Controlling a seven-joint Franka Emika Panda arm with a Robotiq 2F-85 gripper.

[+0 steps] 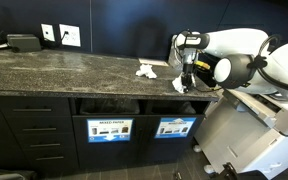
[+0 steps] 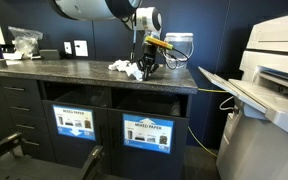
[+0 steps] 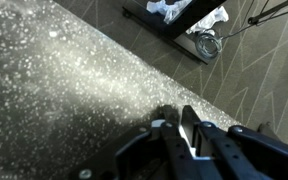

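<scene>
My gripper is low at the counter's front edge, pointing down. It is shut on a white crumpled piece, paper or cloth, which hangs at the edge above the right-hand bin opening. In the second exterior view the same white piece shows beside the gripper. Between the dark fingers in the wrist view, only a small pale bit shows; the rest is hidden. A second white crumpled piece lies on the countertop, left of the gripper.
Under the counter are two bin openings with "mixed paper" signs. A wrist view looks past the counter edge to floor and a dark open bin with white paper inside. Machines stand to the right. The counter's left half is mostly clear.
</scene>
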